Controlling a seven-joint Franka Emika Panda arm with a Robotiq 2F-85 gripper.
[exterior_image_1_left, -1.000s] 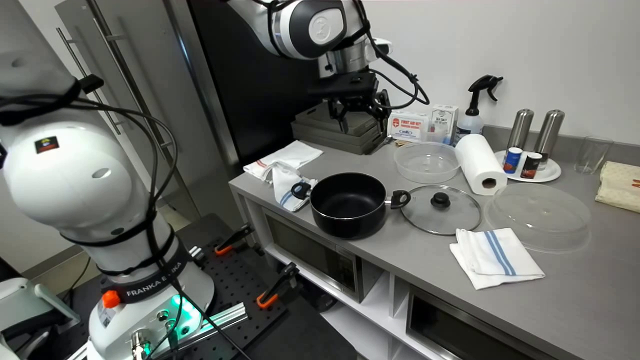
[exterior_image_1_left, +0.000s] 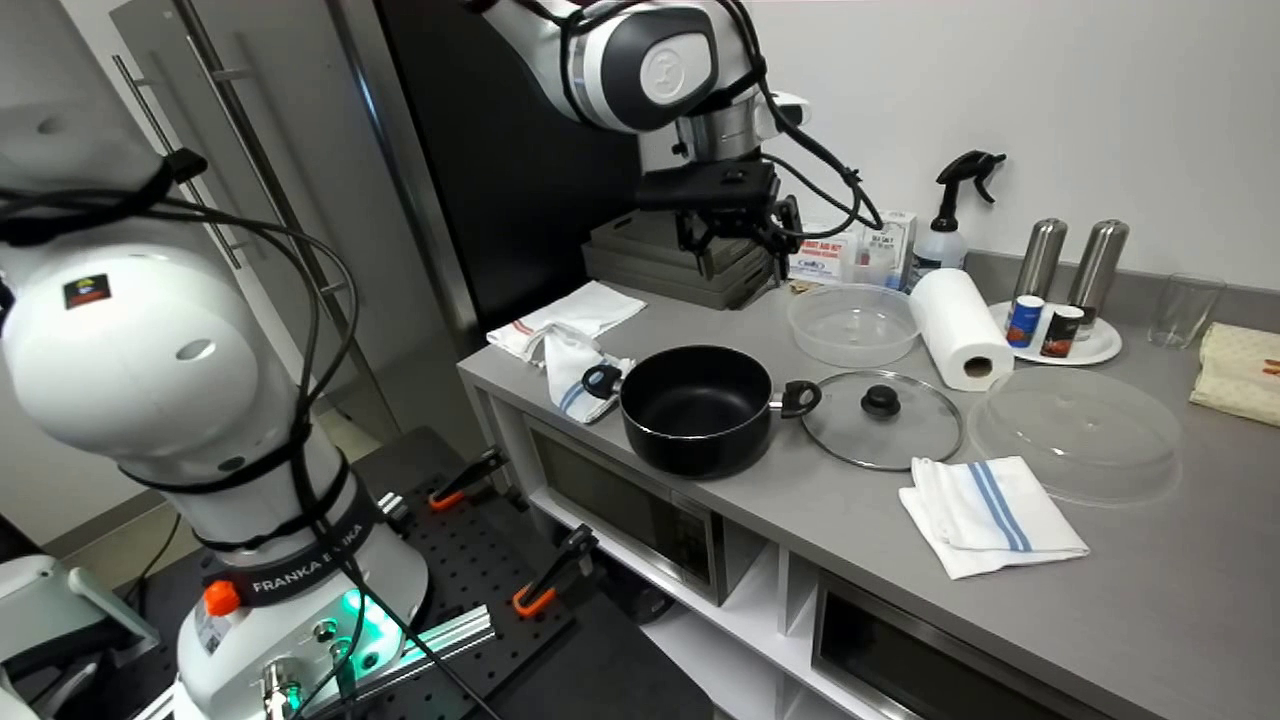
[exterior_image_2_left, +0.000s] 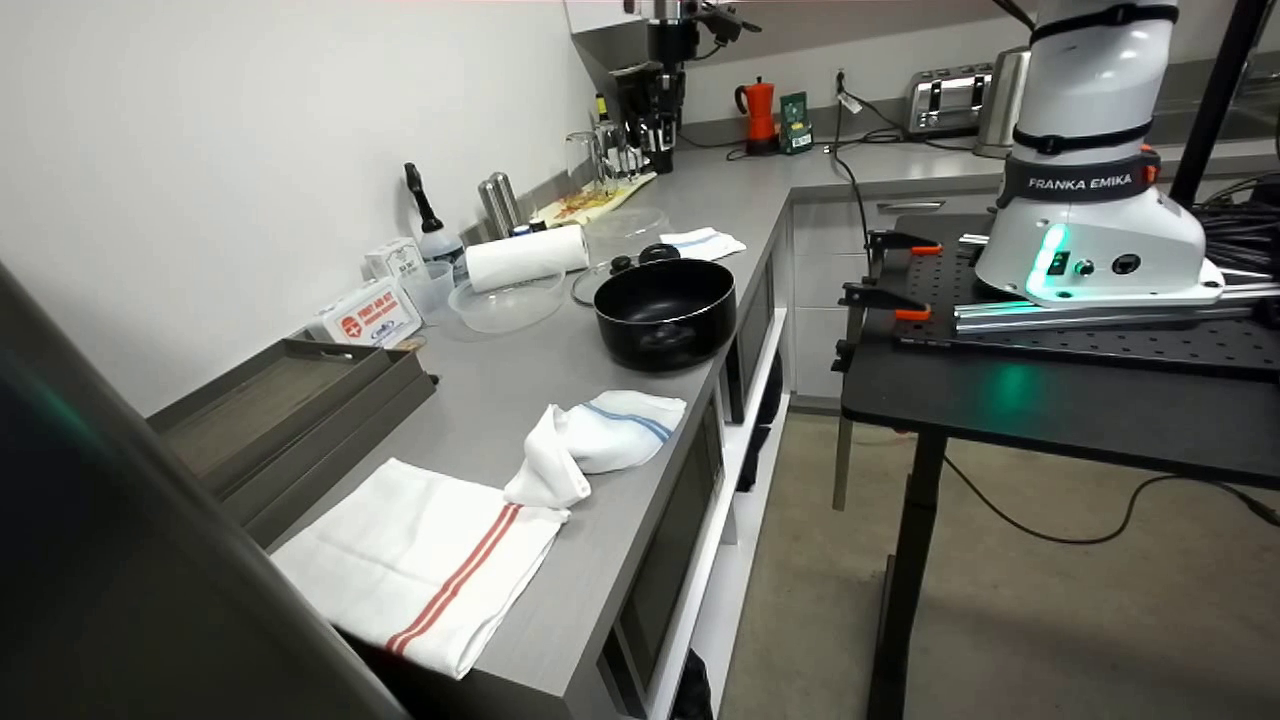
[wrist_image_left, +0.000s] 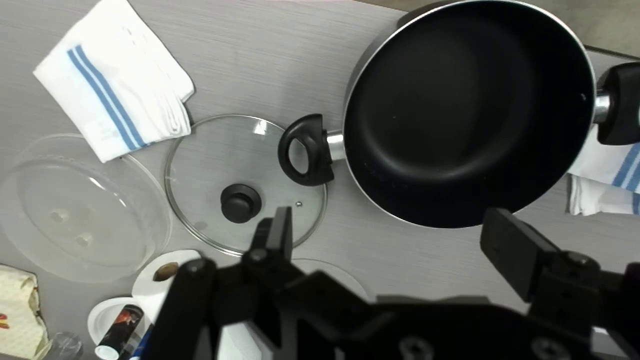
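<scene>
My gripper is open, its two black fingers wide apart with nothing between them. In exterior view 1 the gripper (exterior_image_1_left: 738, 252) hangs in the air, above and behind the black pot (exterior_image_1_left: 696, 414). The pot (wrist_image_left: 468, 114) stands uncovered, and its inside looks empty. Beside it on the counter lies a glass lid (exterior_image_1_left: 884, 420) with a black knob (wrist_image_left: 240, 203); one pot handle (wrist_image_left: 307, 150) overlaps the lid in the wrist view. A folded white towel with blue stripes (exterior_image_1_left: 993, 514) lies past the lid. Another blue-striped towel (exterior_image_2_left: 612, 434) is crumpled on the pot's other side.
A clear plastic bowl (exterior_image_1_left: 854, 322), a paper towel roll (exterior_image_1_left: 962, 330) and a clear plastic cover (exterior_image_1_left: 1076, 430) surround the lid. Grey trays (exterior_image_2_left: 300, 432) are stacked by the wall. A red-striped towel (exterior_image_2_left: 420, 558) lies near the counter's end. Bare counter shows at the front right.
In exterior view 1 my arm and gripper have shifted right and slightly down. The pot, lid and towels have stayed where they were.
</scene>
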